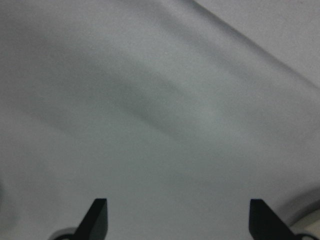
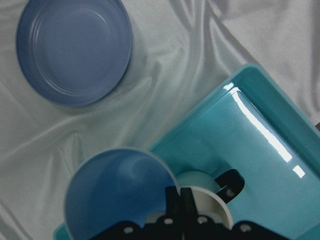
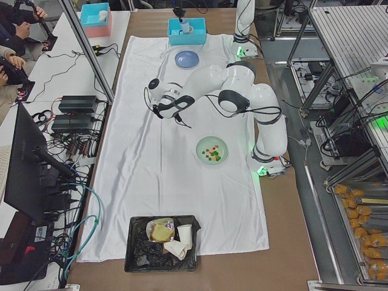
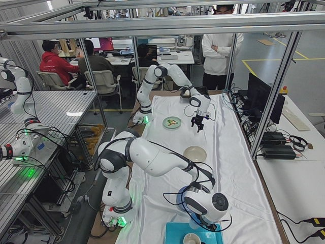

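My right gripper is shut on the rim of a blue cup (image 2: 115, 190), held above a turquoise bin (image 2: 255, 135). A white cup with a dark handle (image 2: 230, 185) is in the bin, partly hidden. A blue plate (image 2: 73, 52) lies on the cloth beside it. My left gripper hangs open over bare white cloth, nothing visible between its fingers; a beige dish (image 4: 194, 153) is near it.
A green plate (image 3: 211, 157) with small red and green pieces lies mid-table. A black tray (image 3: 145, 254) with food items is at the near end. The cloth's left side is clear.
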